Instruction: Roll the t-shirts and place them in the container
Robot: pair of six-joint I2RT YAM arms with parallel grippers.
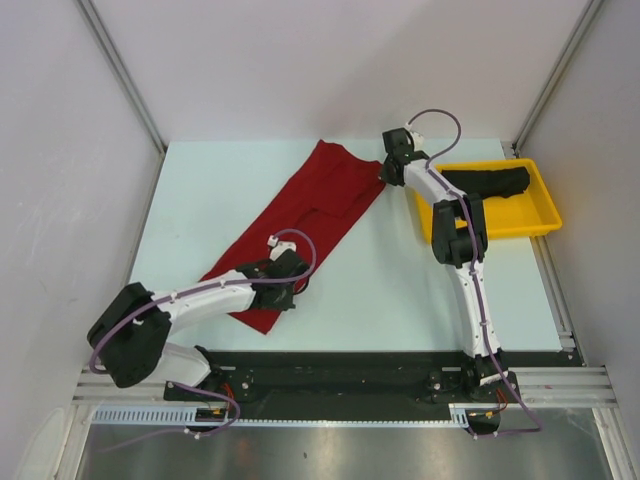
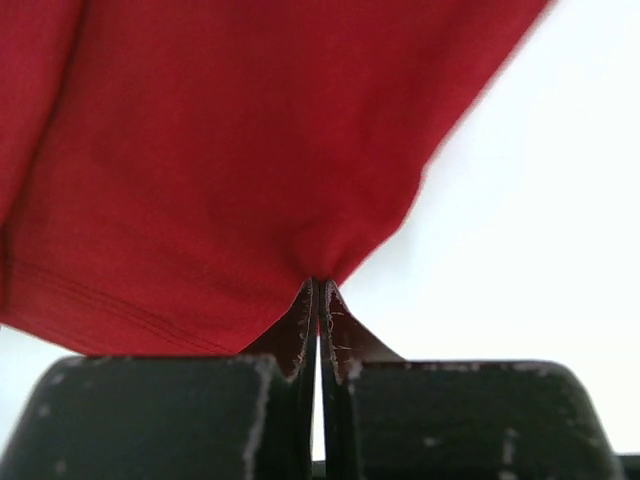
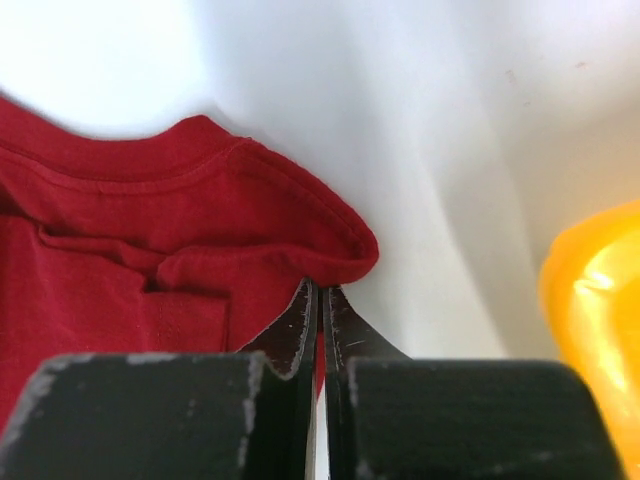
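Note:
A red t-shirt (image 1: 340, 200) lies diagonally on the white board (image 1: 380, 300), with folded-over cloth along its middle. My left gripper is shut at the shirt's lower right edge, its tips on the cloth; whether any is pinched cannot be told. My right gripper is shut at the shirt's upper right corner, touching a curled edge of fabric (image 3: 320, 250); it is unclear whether cloth sits between the tips.
A yellow tray (image 1: 530, 220) with a dark rolled cloth (image 1: 500, 182) stands at the right, close beside my right gripper. The board's lower middle and upper left are clear.

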